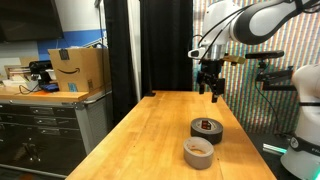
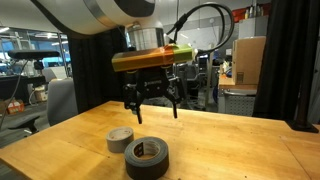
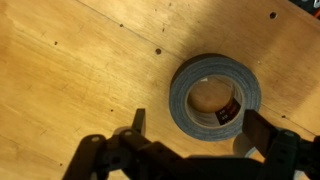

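Note:
My gripper (image 1: 208, 97) hangs open above the table, with nothing between its fingers. Below it, a dark grey roll of tape (image 3: 190, 100) lies flat, its round hole facing up. In the wrist view that roll sits between and just beyond my spread fingertips. A lighter, tan-grey roll of tape (image 1: 198, 153) lies on the near part of the table, a short way from the dark one. Exterior view 2 shows the light roll (image 2: 120, 139) next to the dark roll (image 2: 147, 158). The wrist view has only a bit of the light roll at its lower right, mostly behind a finger.
The wooden table (image 1: 135, 130) is bare apart from the two rolls, with wide free room toward its far end. A cardboard box (image 1: 79, 69) stands on a drawer cabinet (image 1: 45, 132) off to the left. Black curtains (image 1: 123, 55) hang behind the table.

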